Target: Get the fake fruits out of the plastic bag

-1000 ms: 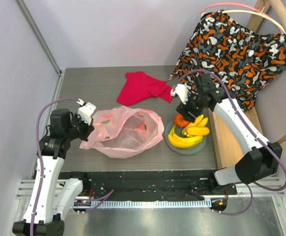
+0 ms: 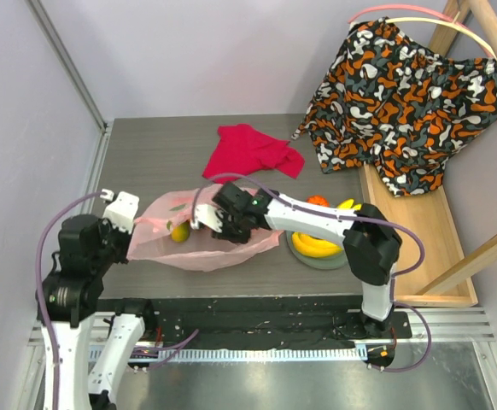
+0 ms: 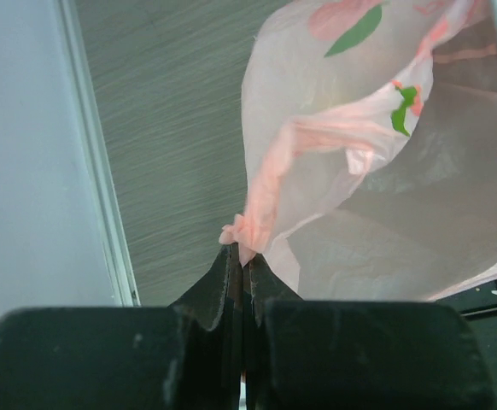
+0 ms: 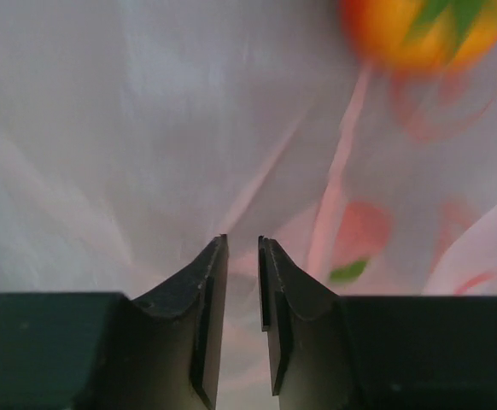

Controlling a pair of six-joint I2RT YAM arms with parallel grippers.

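The translucent pink plastic bag lies spread on the table, its mouth gaping. My left gripper is shut on the bag's gathered edge at its left end. Inside the bag, toward the left, shows a yellow fruit. My right gripper reaches down into the bag, its fingers standing slightly apart; only blurred plastic shows through the gap. A blurred red and yellow fruit with green on it appears at upper right in the right wrist view. Whether it is the same fruit, I cannot tell.
A green bowl right of the bag holds yellow bananas and an orange-red fruit, partly hidden by my right arm. Behind the bag lies a red cloth. Bare table surrounds the bag at the back left.
My right gripper has travelled left from the bowl down into the bag. My left gripper has shifted left and slightly down, stretching the bag's edge. The yellow fruit has come into sight.
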